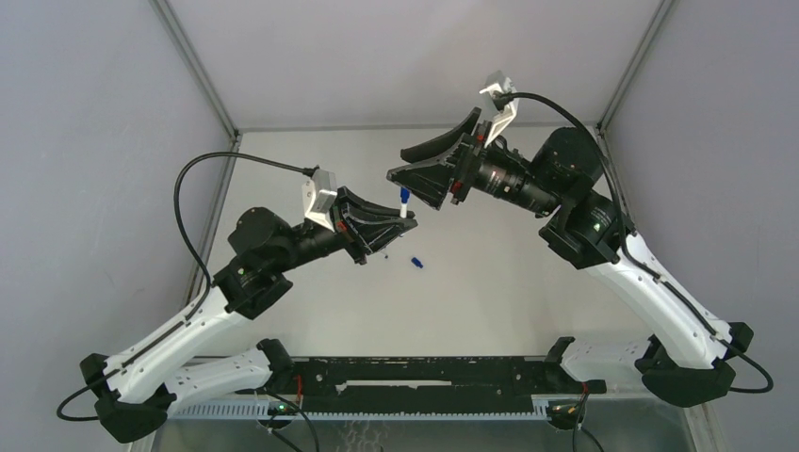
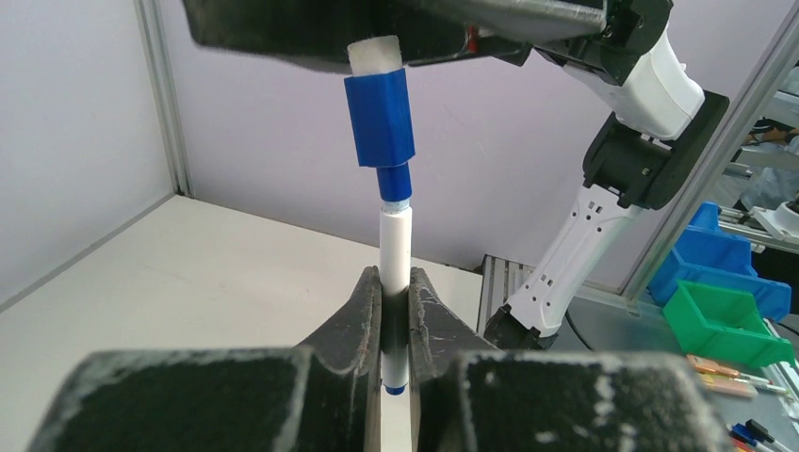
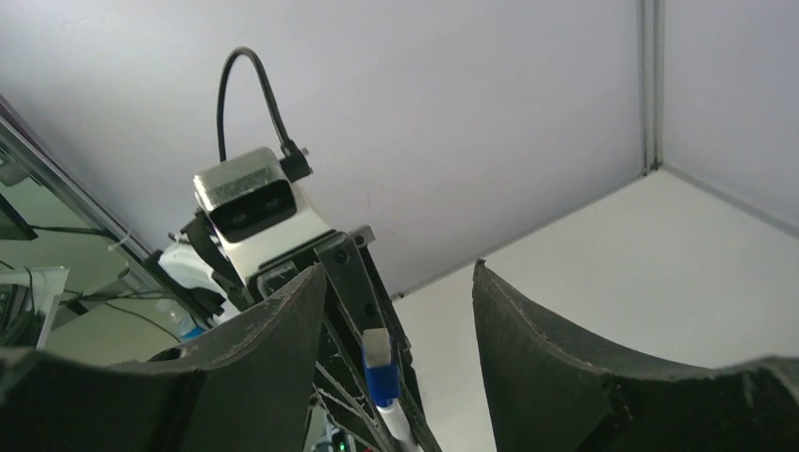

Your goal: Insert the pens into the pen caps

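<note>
My left gripper is shut on the white barrel of a pen [image 2: 396,234], which stands nearly upright. On the pen's upper end sits a blue cap [image 2: 381,122] with a pale grey top; a narrow light band shows between blue part and barrel. The open right gripper has its fingers around the line of the cap, which appears between and beyond its fingers, touching neither visibly. From above, the right fingers [image 1: 422,177] hide the cap's top. A loose blue cap [image 1: 416,262] lies on the table.
The white table [image 1: 471,292] is mostly bare. Small bits, partly hidden by the left gripper, lie near the loose cap. Green bin [image 2: 725,315] and blue bin [image 2: 711,254] stand outside the frame rail, with several pens near them.
</note>
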